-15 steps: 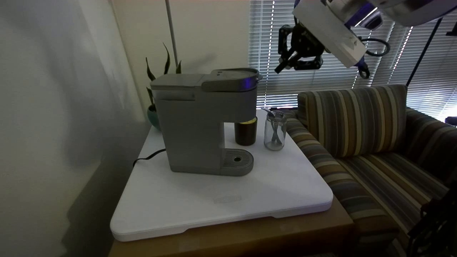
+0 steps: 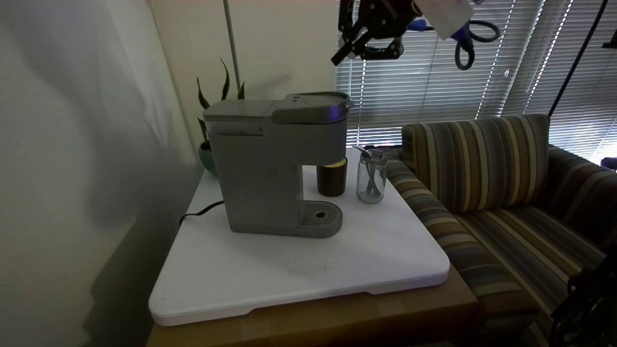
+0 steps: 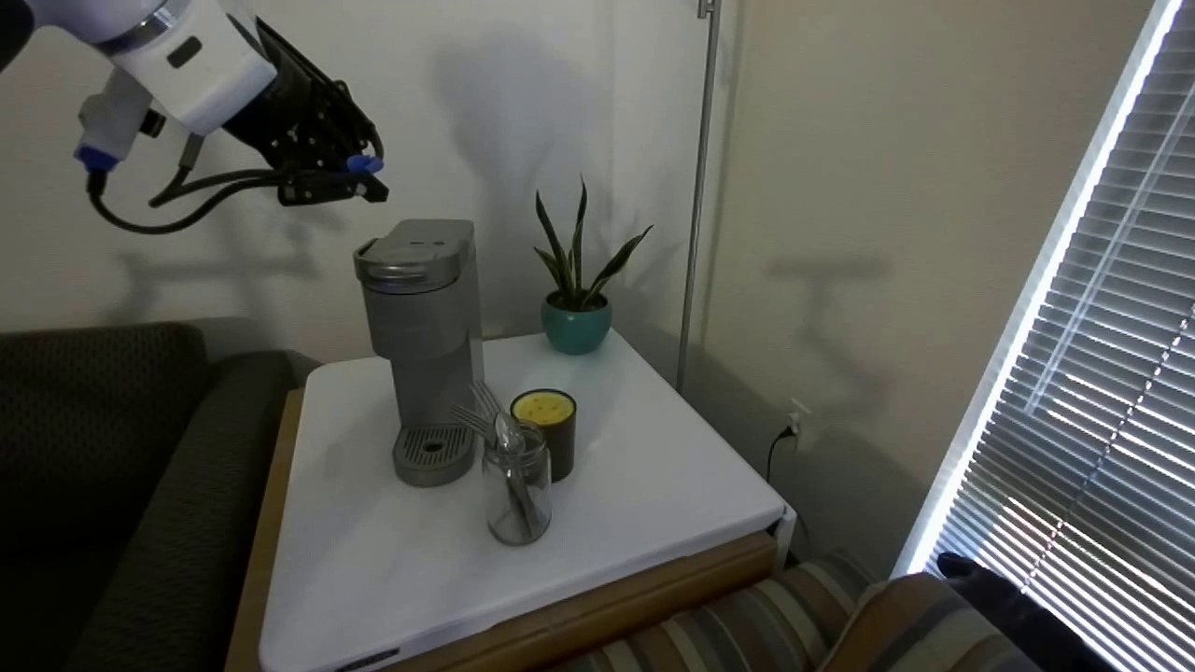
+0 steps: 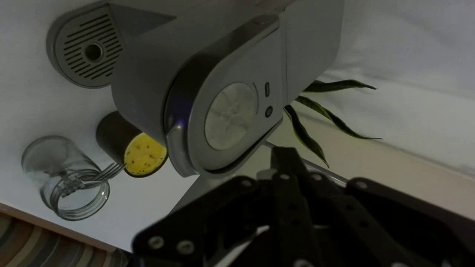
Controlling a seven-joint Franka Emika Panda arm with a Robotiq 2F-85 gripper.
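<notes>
A grey coffee maker point(image 2: 260, 173) stands upright on the white table point(image 2: 254, 277), its lid point(image 4: 238, 111) down flat on top. My gripper point(image 2: 336, 60) is in the air above and apart from the machine's lid end; in exterior view 2 the gripper point(image 3: 381, 192) hangs higher than the machine's top. Its fingers point(image 4: 287, 162) are together at the bottom of the wrist view, and nothing shows between them. The drip tray point(image 3: 434, 446) is bare. A dark cup with a yellow top point(image 3: 549, 431) and a glass jar with forks point(image 3: 517, 493) stand close together beside the machine.
A snake plant in a teal pot point(image 3: 577, 325) sits at the table's wall-side corner. A black cord point(image 2: 202, 211) leaves the machine's back. A striped armchair point(image 2: 474, 167) adjoins the table, and the white tabletop in front of the machine is clear.
In exterior view 1 my arm and gripper have moved left and up, closer to the coffee maker's lid end. The machine, cup and jar have stayed where they were.
</notes>
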